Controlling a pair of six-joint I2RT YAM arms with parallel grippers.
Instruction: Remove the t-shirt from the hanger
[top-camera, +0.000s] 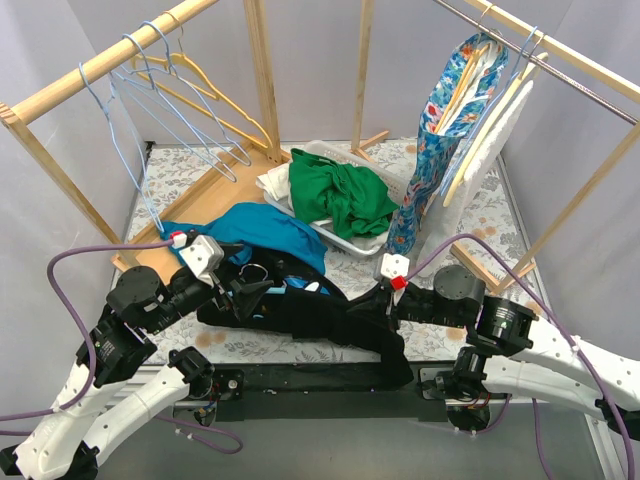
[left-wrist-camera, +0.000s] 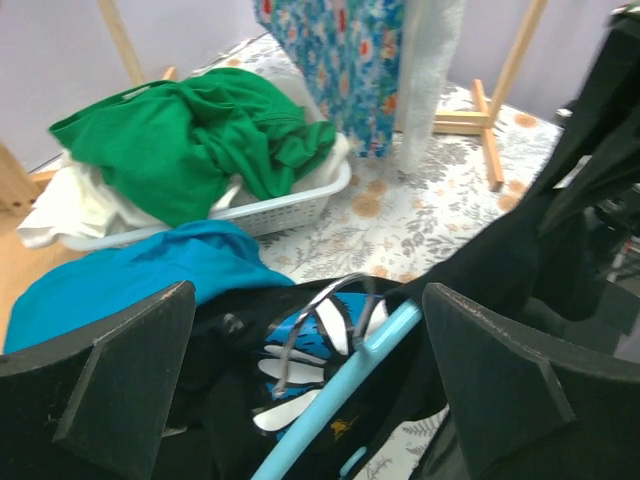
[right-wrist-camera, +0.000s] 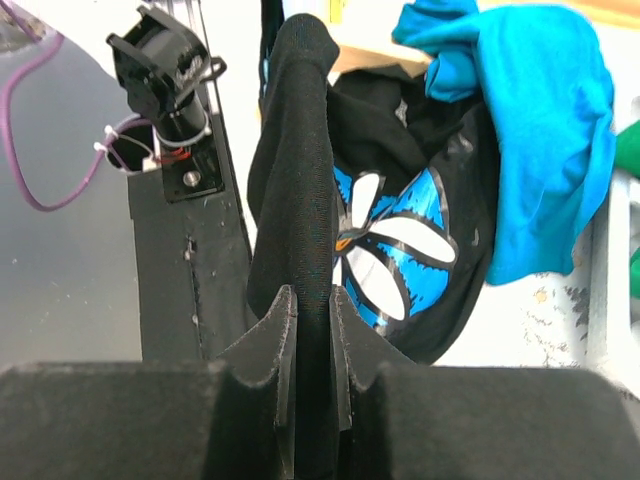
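Observation:
A black t-shirt (top-camera: 300, 320) with a blue and white print (left-wrist-camera: 300, 370) lies bunched at the front of the floor. A light blue hanger (left-wrist-camera: 340, 390) with a metal hook lies in it, between the open fingers of my left gripper (top-camera: 247, 287). My right gripper (top-camera: 377, 305) is shut on black fabric of the shirt, which forms a narrow raised fold in the right wrist view.
A teal garment (top-camera: 240, 225) lies behind the t-shirt. A white basket (top-camera: 350, 245) holds green and white clothes. Wooden rails with empty hangers (top-camera: 180, 90) stand at left, and hung garments (top-camera: 445, 130) at right.

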